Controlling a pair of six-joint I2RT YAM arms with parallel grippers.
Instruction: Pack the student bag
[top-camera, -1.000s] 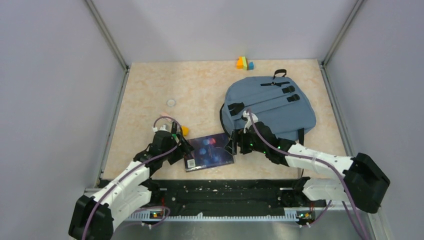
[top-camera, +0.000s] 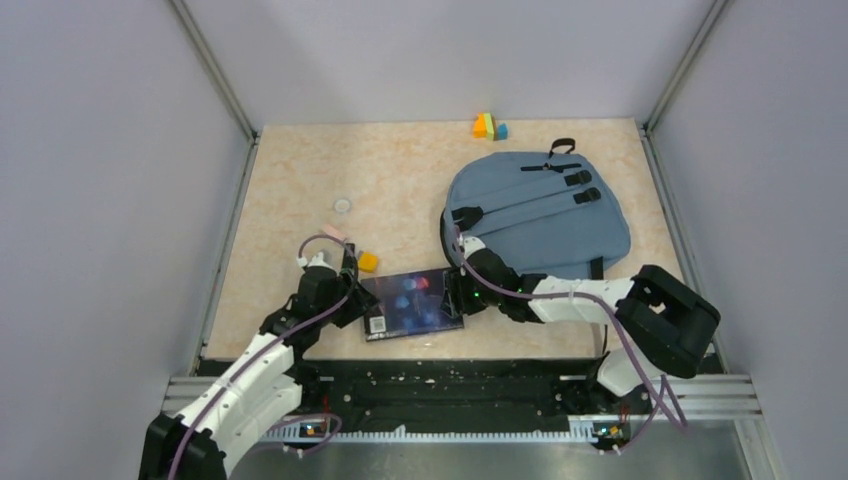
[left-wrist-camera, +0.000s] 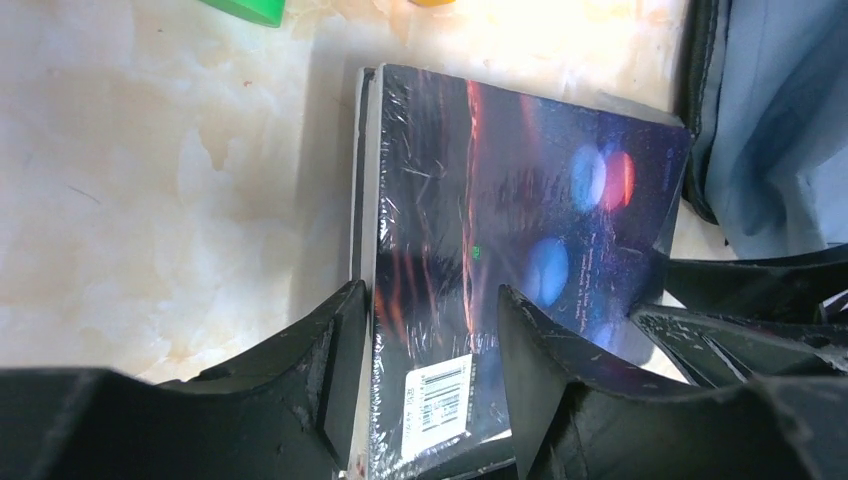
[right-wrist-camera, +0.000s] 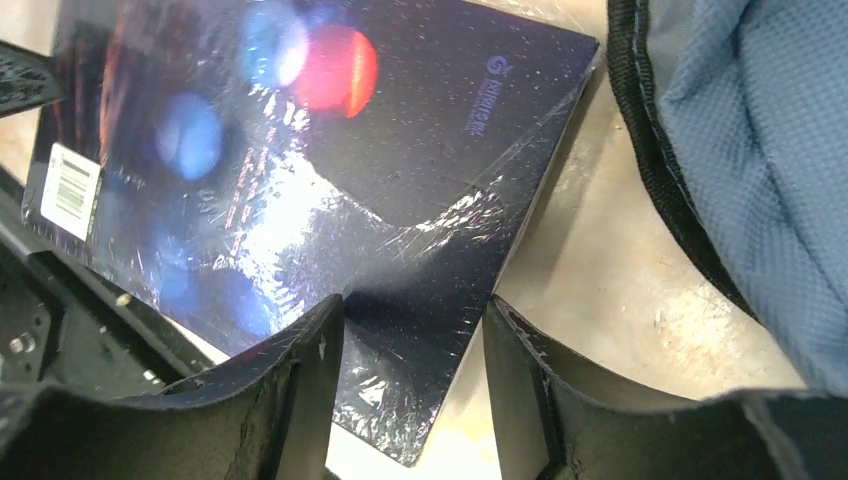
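Observation:
A dark, shiny book with a barcode (top-camera: 412, 304) lies on the table in front of the bag. The blue-grey bag (top-camera: 540, 215) rests at the right, just beyond the book. At the book's left end, my left gripper stands part open, one fingertip against or very near the spine edge and the other over the cover. My right gripper is part open at the opposite end, with one finger over the cover and one at the outer edge. Contact underneath is hidden in both wrist views.
Beyond the left gripper lie a yellow block (top-camera: 368, 262) and a pink piece (top-camera: 333, 232). A small clear round item (top-camera: 342, 205) sits farther back. Coloured blocks (top-camera: 485, 127) stand at the back edge. The back left of the table is free.
The right gripper has moved left to the book's right end, its arm drawing in.

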